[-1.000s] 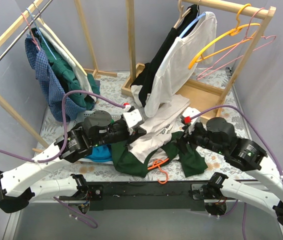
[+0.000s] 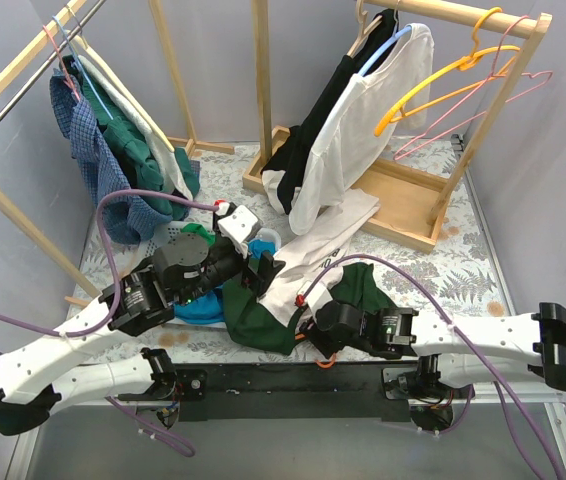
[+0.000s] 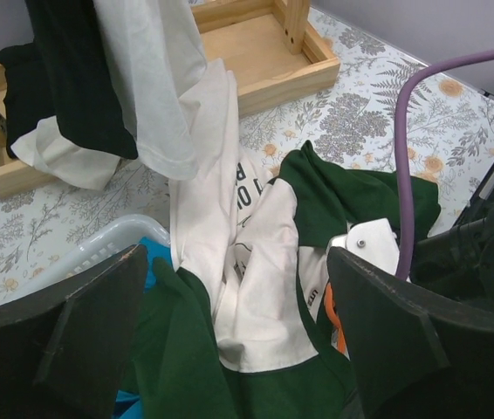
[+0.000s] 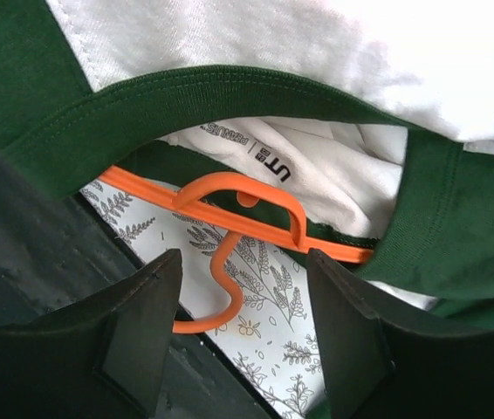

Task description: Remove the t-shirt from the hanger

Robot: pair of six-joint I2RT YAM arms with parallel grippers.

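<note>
The white t-shirt with green sleeves (image 2: 308, 255) lies on the patterned table, its green-trimmed collar (image 4: 229, 92) facing the front edge. Inside that neck opening sits an orange hanger (image 4: 260, 229), its hook sticking out over the table edge. Above the collar, my right gripper points at the hanger, its fingers apart with nothing clearly between them; the hook's stem shows in the gap. My left gripper hovers open over the shirt's left part, and no cloth is held in it.
A white basket (image 3: 99, 249) with blue cloth is on the left, partly under the shirt. Behind stands a wooden rack (image 2: 403, 195) with hanging clothes and empty yellow and pink hangers. Another rack with clothes is at left.
My right gripper has swung from beside the right sleeve down and left to the hanger at the collar. The left gripper has drawn slightly left. Shirt and hanger look about the same.
</note>
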